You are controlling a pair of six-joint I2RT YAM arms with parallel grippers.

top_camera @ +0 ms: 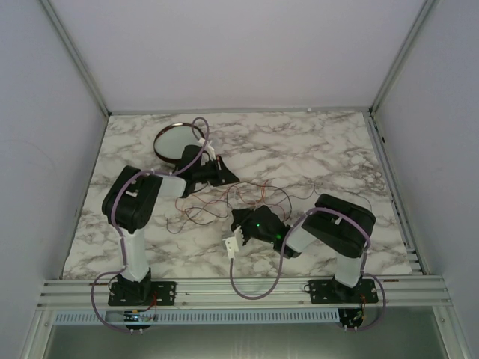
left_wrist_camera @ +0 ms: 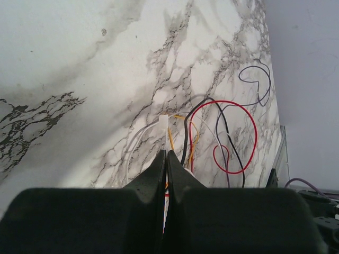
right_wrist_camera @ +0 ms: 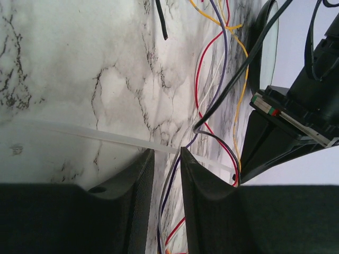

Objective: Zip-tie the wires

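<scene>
A loose bundle of coloured wires [top_camera: 266,191] lies on the marble table. My left gripper is shut above it, pointing at a white strip [left_wrist_camera: 163,119] among the wires. In the right wrist view, a translucent zip tie [right_wrist_camera: 95,132] runs across under grey, red, black and purple wires. My right gripper is part open, its fingertips low over the tie, with the grey and purple wires running between or just beneath them; I cannot tell whether it grips any.
A round white dish [top_camera: 174,139] with a dark rim stands at the back left, behind the left arm. The back right of the table [top_camera: 322,138] is clear. Pale walls enclose the table.
</scene>
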